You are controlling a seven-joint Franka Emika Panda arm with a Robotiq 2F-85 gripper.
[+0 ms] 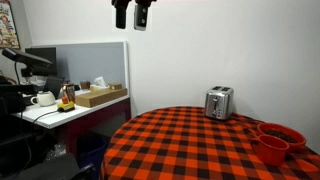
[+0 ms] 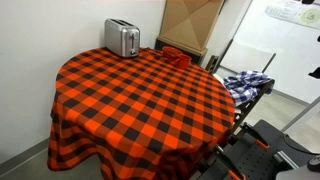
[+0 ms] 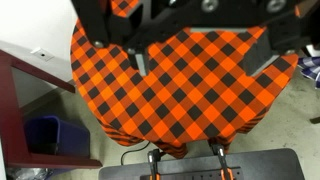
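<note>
My gripper [image 1: 130, 28] hangs high over the left side of the table in exterior view 1, its two fingers spread apart. In the wrist view the open gripper has only the checkered cloth far below between its fingers. A silver toaster [image 1: 218, 102] stands upright at the back of the round table, well away from the gripper. Right of it sit a red bowl [image 1: 284, 134] with dark contents and a smaller red container [image 1: 270, 151]. Exterior view 2 shows the toaster [image 2: 122, 38] and the red containers [image 2: 176, 56] at the far side.
A red-and-black checkered cloth [image 1: 180, 145] covers the table, whose middle is clear. To the left, a side desk [image 1: 75, 112] carries a white mug [image 1: 44, 98] and boxes [image 1: 97, 97]. A blue bin [image 3: 55, 136] stands on the floor. Patterned fabric [image 2: 246, 86] lies beyond the table.
</note>
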